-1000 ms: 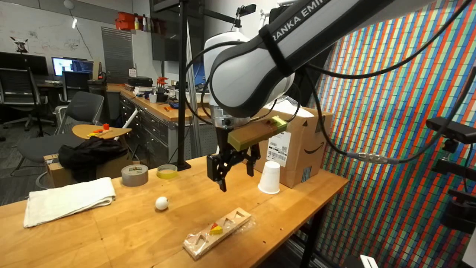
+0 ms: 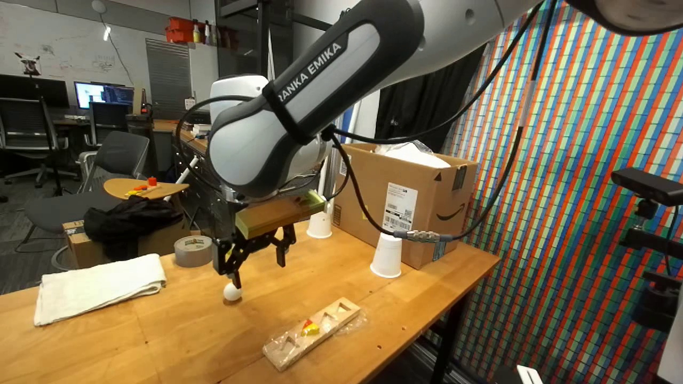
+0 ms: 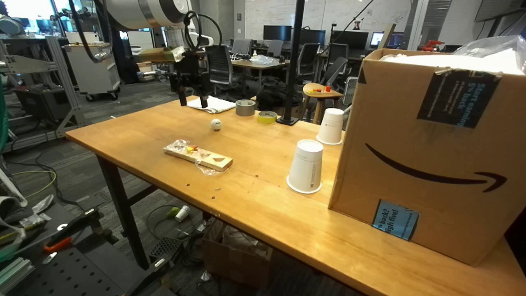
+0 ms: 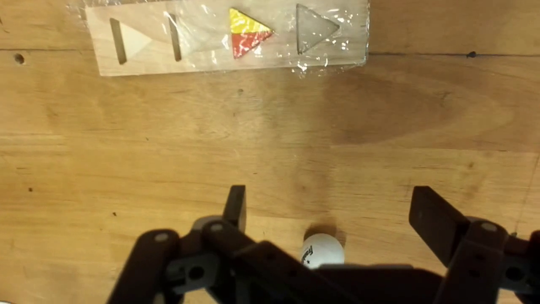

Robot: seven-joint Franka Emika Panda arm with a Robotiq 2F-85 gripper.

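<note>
My gripper is open, its two fingers wide apart above the wooden table, and nothing is held between them. A white ball [image 4: 322,251] with small dark print lies on the table below, between the fingers in the wrist view and partly covered by the gripper's body. In exterior view 1 the ball [image 2: 231,292] appears just under one fingertip, while exterior view 2 shows the ball [image 3: 215,124] resting on bare wood, apart from the raised gripper [image 3: 193,102].
A plastic-wrapped wooden block [image 4: 202,61] with triangular recesses holds a yellow and red triangle [image 4: 248,33]. Two upside-down white cups [image 3: 305,167] [image 3: 331,127] stand near a large cardboard box [image 3: 434,163]. Grey tape [image 2: 193,250], yellow tape [image 3: 267,116] and a folded white cloth [image 2: 99,288] lie beyond.
In exterior view 1 the arm and open gripper have moved left, from near the cup and box to above the ball. The ball and the wooden block have stayed put.
</note>
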